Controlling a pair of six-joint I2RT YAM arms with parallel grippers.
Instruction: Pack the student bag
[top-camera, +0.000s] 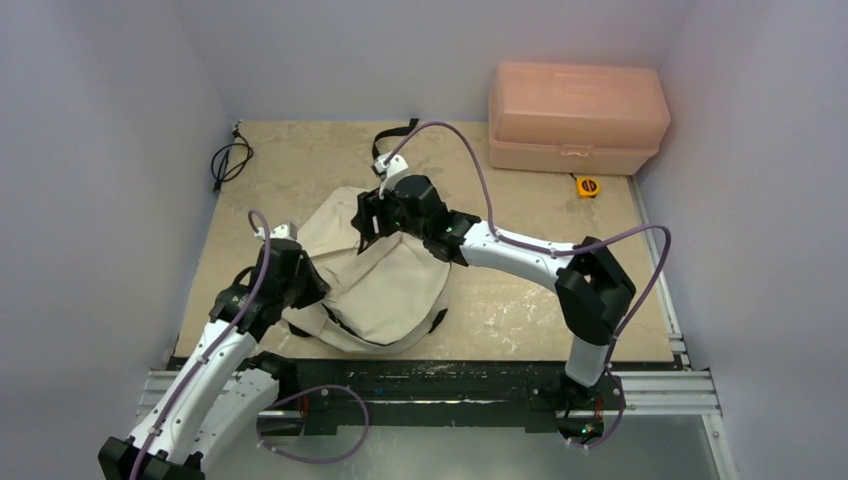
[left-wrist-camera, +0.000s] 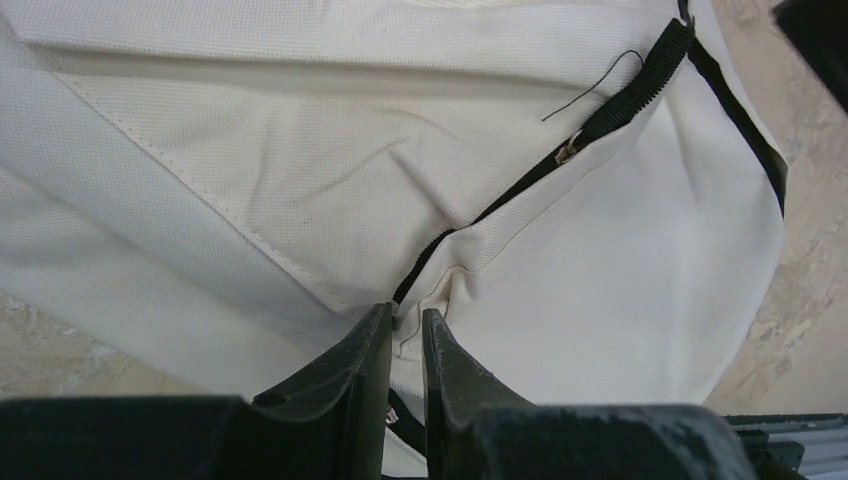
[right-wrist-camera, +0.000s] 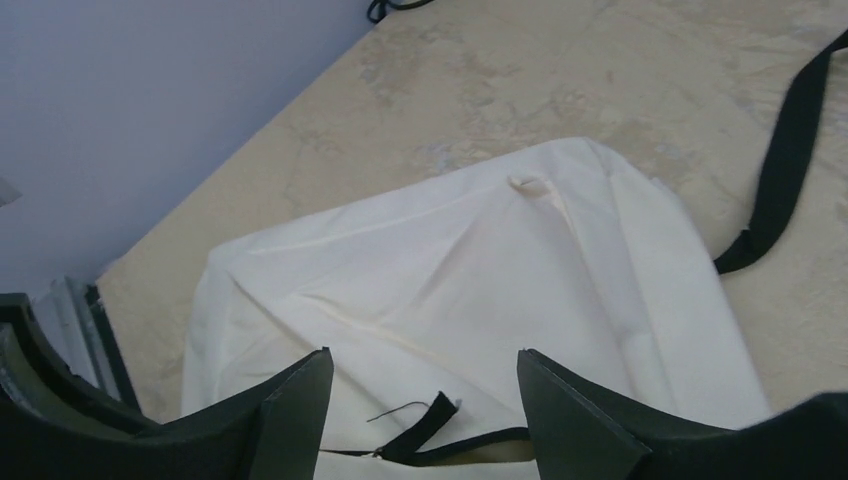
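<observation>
A cream fabric bag (top-camera: 390, 295) lies flat on the table, with black zippers and trim. My left gripper (top-camera: 315, 288) is low at the bag's left side; in the left wrist view its fingertips (left-wrist-camera: 434, 330) are a little apart at a creased seam beside the black zipper (left-wrist-camera: 625, 100), with a fine loose thread nearby. Whether cloth is between them is hard to tell. My right gripper (top-camera: 365, 225) hangs over the bag's upper part. In the right wrist view its fingers (right-wrist-camera: 580, 420) are wide apart above the fabric, with nothing held.
A closed pink box (top-camera: 578, 105) stands at the back right with a yellow tape measure (top-camera: 587, 187) before it. A black strap (top-camera: 393, 131) lies behind the bag, a coiled cable (top-camera: 228, 160) at the back left. Bare table is to the right.
</observation>
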